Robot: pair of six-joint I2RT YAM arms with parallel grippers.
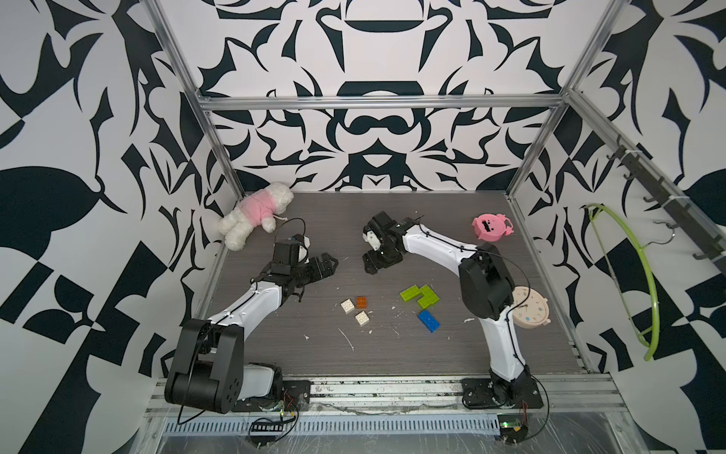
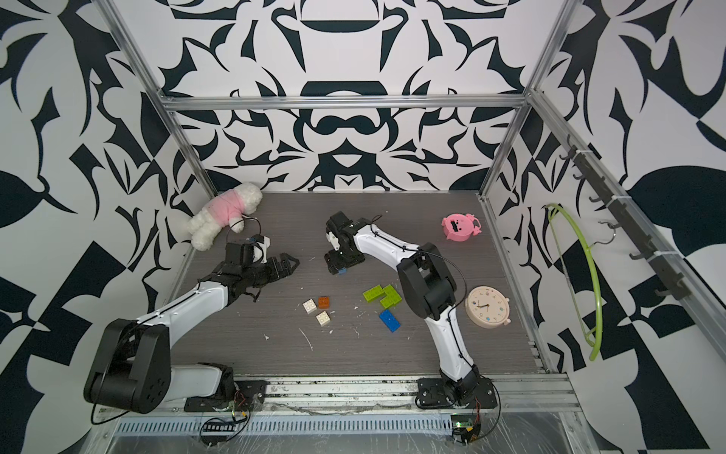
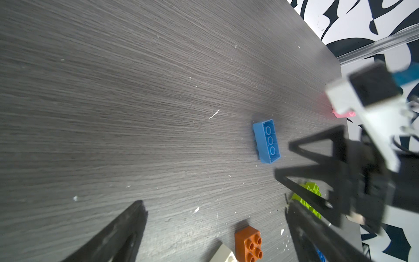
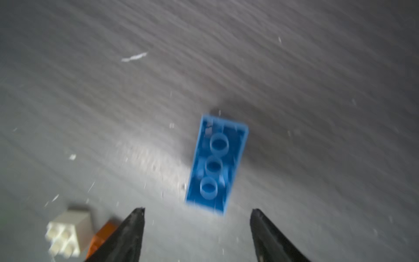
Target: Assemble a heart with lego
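Note:
A light blue brick lies on the table with its hollow underside up, free of both grippers. In the left wrist view that brick rests just beyond the right gripper's fingers. My right gripper is open, close to the brick and empty. To the left, my left gripper also stands open with nothing between its fingers. An orange brick sits near two white bricks. Right of these are joined or touching green bricks and a darker blue brick.
A pink toy stands at the back right, and a round beige clock is by the right arm. A plush toy leans at the back left. The table is clear behind the grippers.

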